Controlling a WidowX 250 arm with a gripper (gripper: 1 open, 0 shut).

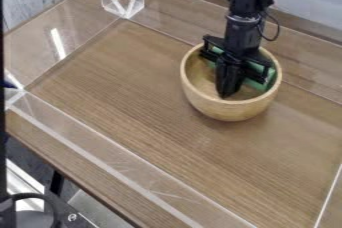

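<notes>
A tan wooden bowl (214,107) sits right of centre on the wooden table (127,82). My black gripper (230,80) reaches down from the top into the bowl. Something green (263,75) shows inside, behind and beside the gripper. The fingertips are dark and partly hidden, so whether anything is between them cannot be made out.
A clear angular piece (123,0) stands at the back left. A dark round object (30,212) is at the bottom left corner. The left and front of the table are mostly clear.
</notes>
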